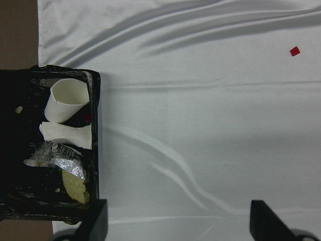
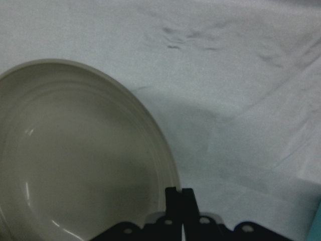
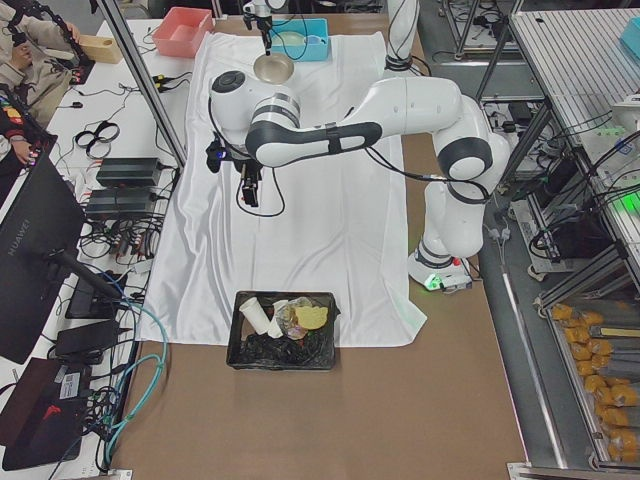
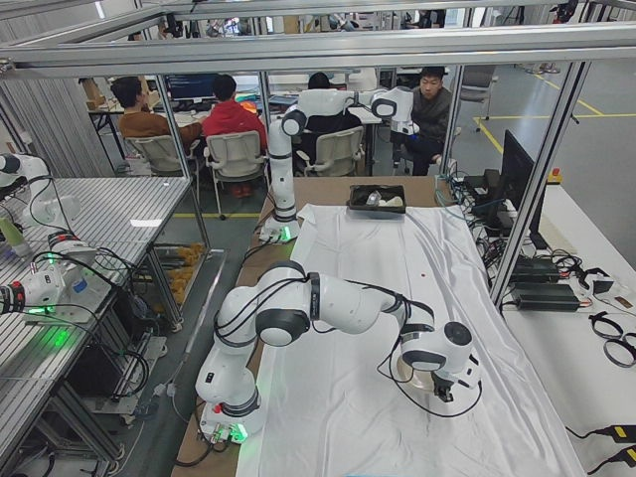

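A black tray [image 3: 236,340] [image 1: 20,196] holds a white cup [image 1: 67,100], white tissue, crumpled foil and a yellow piece. My left gripper is open above the white cloth, right of that tray in its wrist view, with a small red square [image 1: 295,51] lying on the cloth. My right gripper has its fingertips together at the rim of a beige bowl [image 2: 85,145] [image 3: 272,68]; whether anything is between them cannot be told.
A blue bin [image 3: 310,50] stands beyond the bowl. A pink bin [image 3: 183,31] sits on the side table. The middle of the white cloth [image 3: 320,240] is clear.
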